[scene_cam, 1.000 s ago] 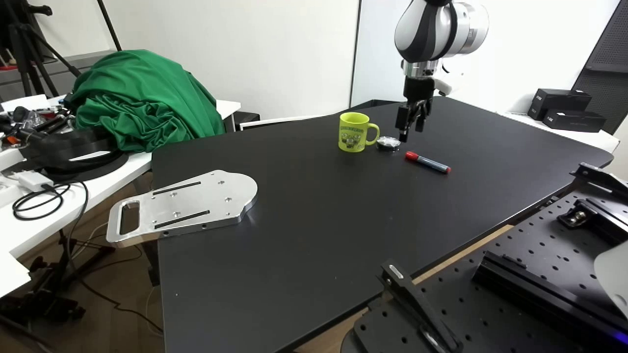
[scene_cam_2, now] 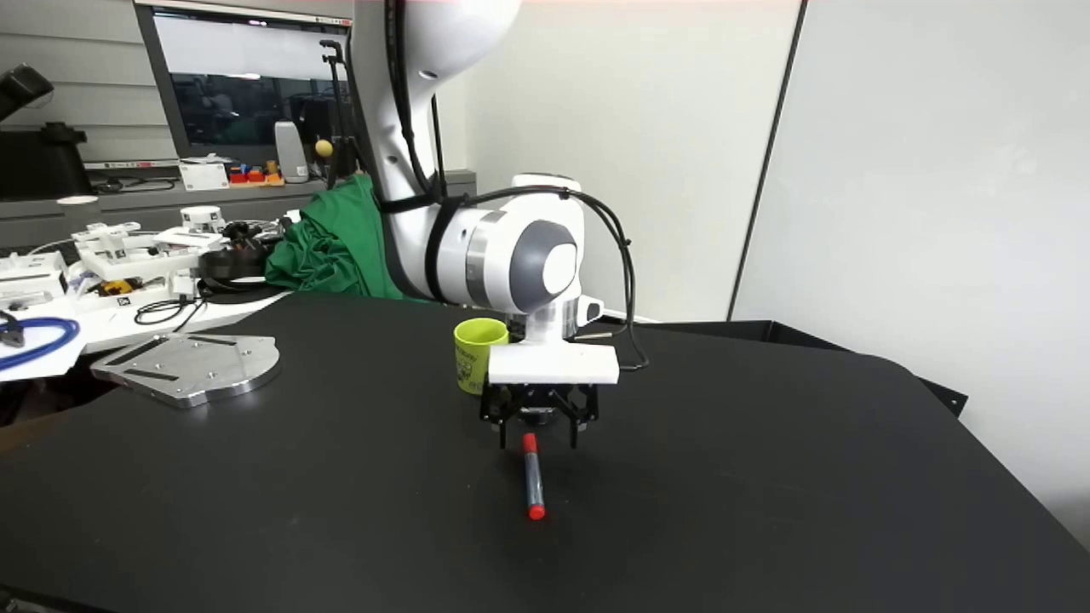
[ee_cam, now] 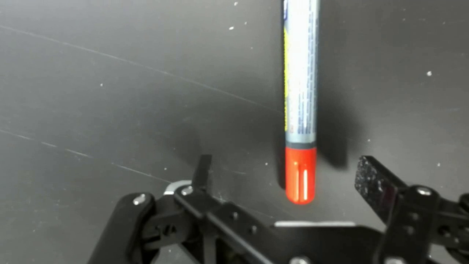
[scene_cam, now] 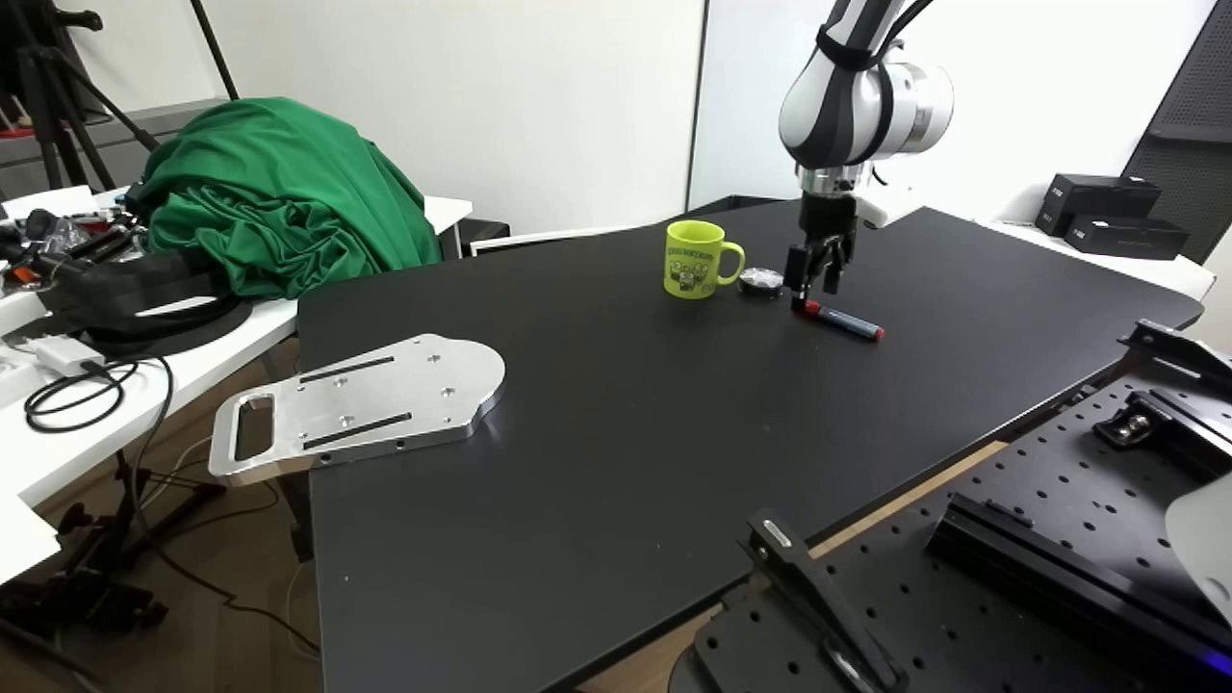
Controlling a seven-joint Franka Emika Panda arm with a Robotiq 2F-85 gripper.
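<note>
A marker with a grey barrel and red ends (scene_cam: 851,322) lies flat on the black table. In the wrist view its red cap (ee_cam: 301,176) points toward my gripper, which is open with one finger on either side of the cap and clear gaps to both. From the second exterior view, the gripper (scene_cam_2: 537,439) hangs low at the cap end of the marker (scene_cam_2: 533,480). Nothing is held. A yellow-green mug (scene_cam: 695,260) stands upright behind and to the left of the gripper, partly hidden by the arm in the second exterior view.
Between mug and gripper sits a small round dark item with a shiny top (scene_cam: 761,281). A silver metal plate (scene_cam: 381,398) overhangs the table's left edge. Green cloth (scene_cam: 289,208) is heaped on the white side table. The table's middle and front are bare.
My gripper has come down and slightly right, from above and behind the marker to its cap end. Marker, mug and plate are where they were.
</note>
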